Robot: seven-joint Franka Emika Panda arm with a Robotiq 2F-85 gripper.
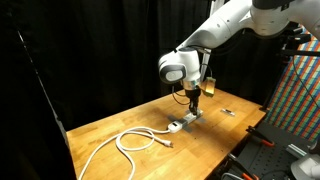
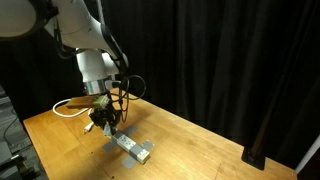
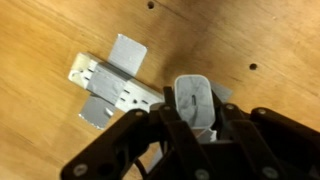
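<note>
A white power strip (image 1: 178,126) lies on the wooden table, with grey tape patches (image 3: 127,54) on and beside it. My gripper (image 1: 195,112) is low over one end of the strip. It is shut on a white rounded plug-like piece (image 3: 193,98), which stands out between the dark fingers in the wrist view. Exterior view 2 shows the strip (image 2: 132,149) running out from beneath the gripper. The piece's lower end is hidden, so I cannot tell whether it touches or sits in the strip.
A white cable (image 1: 122,141) with a loose plug (image 1: 166,143) loops across the table left of the strip. Small items (image 1: 228,112) lie to the right. In exterior view 2, the table's right side (image 2: 220,155) is mostly clear.
</note>
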